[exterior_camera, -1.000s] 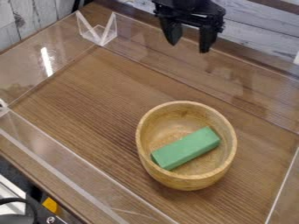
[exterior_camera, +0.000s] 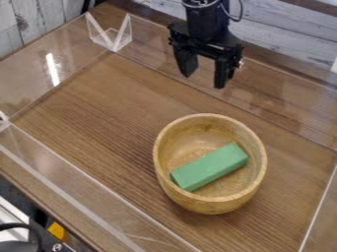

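My black gripper hangs over the back middle of the wooden table, open, with nothing seen between its fingers. In the front right a round wooden bowl holds a green rectangular block, apart from the gripper and well in front of it.
A clear plastic V-shaped piece stands at the back left. The table's left and middle are clear, as is the area right of the gripper. Clear edging runs along the table's sides.
My gripper has moved lower in the view, toward the middle of the table and nearer the bowl. The bowl and block have not moved.
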